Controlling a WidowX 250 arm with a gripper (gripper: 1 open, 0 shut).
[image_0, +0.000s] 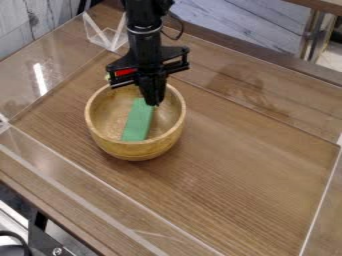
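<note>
A wooden bowl (110, 145) sits on the table at left of centre, holding a flat green object (136, 121). My black gripper (156, 97) hangs over the bowl's back right part, above the top end of the green object, with nothing visible between its fingers; it looks shut. Something small, red and yellow, partly hidden by the arm, lies just behind the bowl at the left.
The wooden table (247, 180) is clear to the right and in front of the bowl. A wall runs along the back, and the table's left edge shows a dark object at the lower left corner.
</note>
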